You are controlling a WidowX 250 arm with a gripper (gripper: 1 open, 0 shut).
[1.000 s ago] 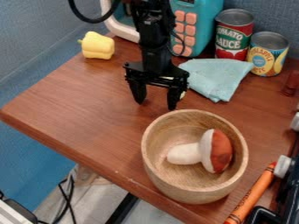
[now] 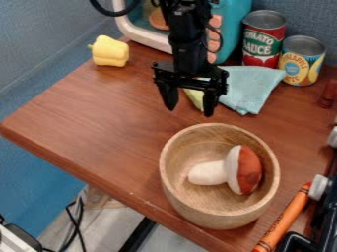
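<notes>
My black gripper (image 2: pixel 188 96) hangs over the middle back of the wooden table, its fingers apart and open. A pale yellow object (image 2: pixel 196 97), partly hidden by the gripper, lies behind it beside a light blue cloth (image 2: pixel 249 90). A wooden bowl (image 2: pixel 188 205) at the front holds a toy mushroom (image 2: pixel 243 169) with a red cap and white stem. A yellow pepper-like toy (image 2: pixel 109 51) rests at the back left.
A tomato sauce can (image 2: pixel 263 39), a second can (image 2: pixel 302 62) and a toy microwave (image 2: pixel 231 20) stand at the back. A crayon (image 2: pixel 287 222) and dark items line the right edge. The left of the table (image 2: pixel 79 123) is otherwise clear.
My gripper has risen slightly and shifted a little to the right, showing more of the yellow object behind it.
</notes>
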